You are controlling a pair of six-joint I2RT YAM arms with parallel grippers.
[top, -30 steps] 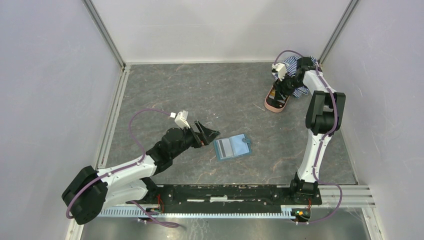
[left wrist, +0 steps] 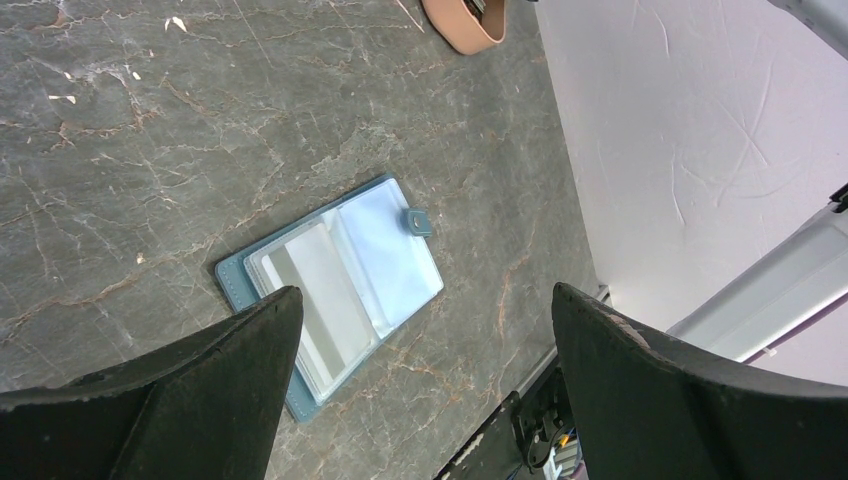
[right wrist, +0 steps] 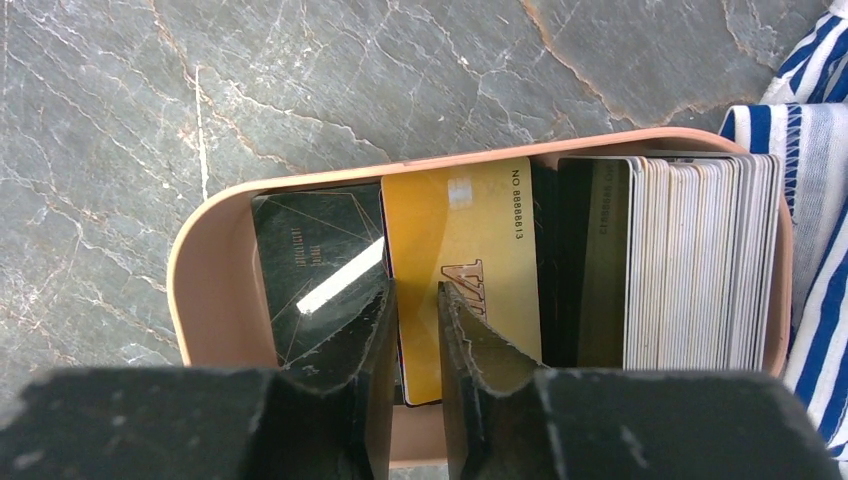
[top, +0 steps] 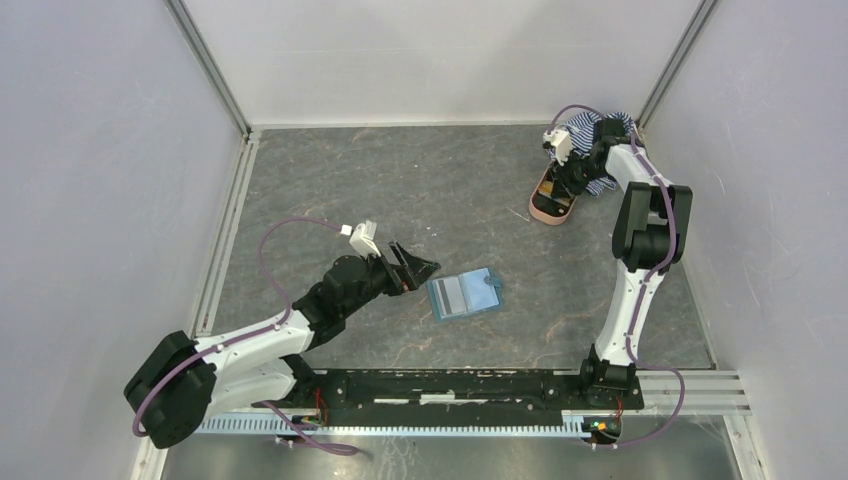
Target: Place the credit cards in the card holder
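Observation:
The card holder [top: 466,294] lies open and flat near the front middle of the table; in the left wrist view its clear sleeves [left wrist: 325,295] show. Off to its upper left hangs my left gripper [top: 418,268], open and empty. Over the pink box at the back right is my right gripper, its fingers standing a narrow gap apart. A yellow card [right wrist: 485,250] shows between and behind those fingers, leaning in the box on a dark card [right wrist: 315,240]. Whether either finger touches the yellow card I cannot tell.
The pink box [right wrist: 215,290] also holds a dense row of cards [right wrist: 690,260] at its right end. A blue-and-white striped cloth [right wrist: 825,290] lies against that end. The table's back left is clear; a white wall stands close on the right.
My right arm has shifted only slightly over the pink box. The left arm, the card holder and the box stay where they were.

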